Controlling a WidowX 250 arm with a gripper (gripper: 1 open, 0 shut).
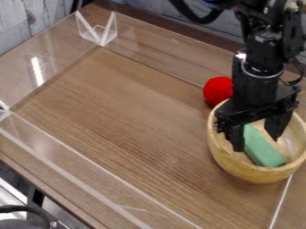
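My black gripper [253,125] hangs over a round wooden bowl [244,171] at the right of the camera view, its fingers open above a green block [260,149] that lies inside the bowl. I see nothing held between the fingers. The upper part of the block is partly hidden by the gripper.
A red round object [217,89] sits just behind the bowl, left of the arm. A clear plastic V-shaped item [96,27] stands at the back left. The wooden table [102,116] is clear across the left and middle.
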